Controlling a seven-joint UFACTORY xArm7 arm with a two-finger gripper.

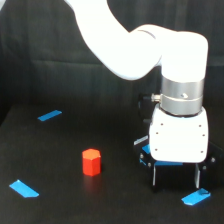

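Observation:
A small red block stands on the dark table, left of centre. To its right, the white arm reaches down from the top with its gripper pointing at the table. Its two dark fingers are wide apart, and nothing shows between them. The gripper is well clear of the block. How high the fingertips are above the table is hard to tell.
Blue tape strips lie on the table: one at the back left, one at the front left, one at the right. More blue shows partly behind the hand. Bare table surrounds the block.

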